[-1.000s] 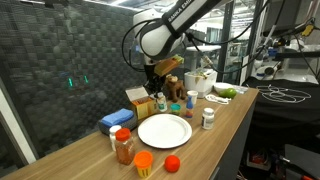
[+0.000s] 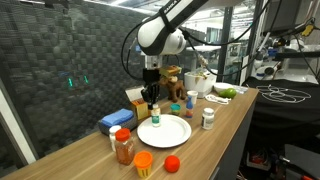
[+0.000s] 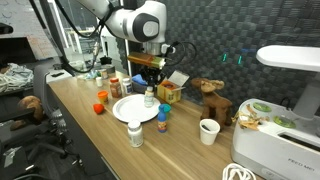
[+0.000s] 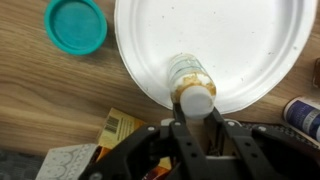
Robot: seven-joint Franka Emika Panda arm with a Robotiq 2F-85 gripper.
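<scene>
A small bottle with a white cap and a pale label (image 4: pixel 187 74) stands at the back part of the round white plate (image 2: pixel 176 136), or just over it; contact with the plate is hard to judge. My gripper is right at the bottle's cap, pointing down from above. Its dark fingers reach the cap's edge, but whether they still press on it does not show clearly. From the side, the bottle (image 3: pixel 149 98) looks upright under the gripper (image 3: pixel 154 84). Apart from the bottle, the plate is empty.
Beside the plate are a teal cup (image 4: pixel 76 26), a white-lidded jar (image 3: pixel 135 133) and a blue-and-orange bottle (image 3: pixel 162 123). An open cardboard box (image 3: pixel 168 92) stands close behind. Orange and red items (image 2: pixel 172 164) sit near the front edge. A brown plush animal (image 3: pixel 214 100) stands farther along.
From behind the plate, the bottle has come forward and down with my gripper to the plate's back part. The other things have stayed in place.
</scene>
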